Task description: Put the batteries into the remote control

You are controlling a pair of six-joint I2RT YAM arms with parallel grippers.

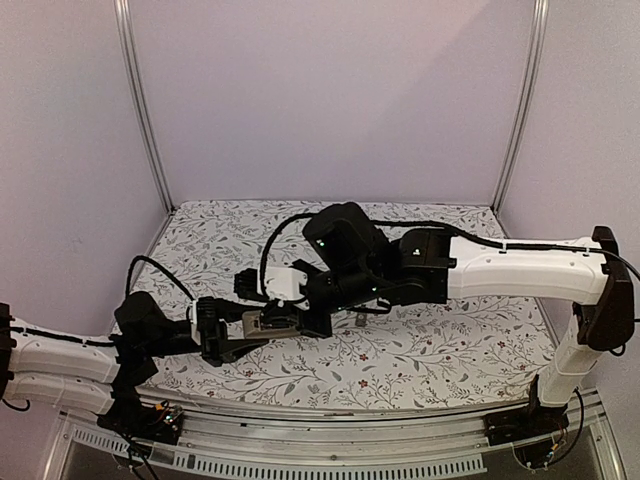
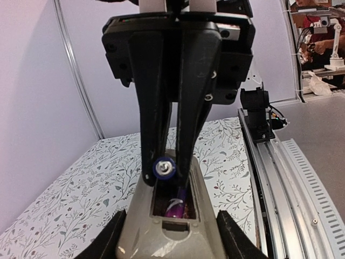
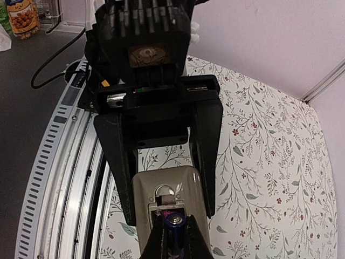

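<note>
The grey-beige remote control is clamped at its sides by my left gripper, its battery compartment facing up. One purple battery shows inside that compartment. Over the opening, my right gripper is shut on a second, dark blue battery with its metal end exposed. In the left wrist view, this blue battery sits between the right fingertips, close above the compartment; whether it touches the remote I cannot tell. From the top view, the remote is partly covered by the right gripper.
A small brownish piece lies on the patterned table, just beyond the right gripper. Otherwise the table looks clear. A metal rail runs along the front edge, and pale walls enclose the sides and back.
</note>
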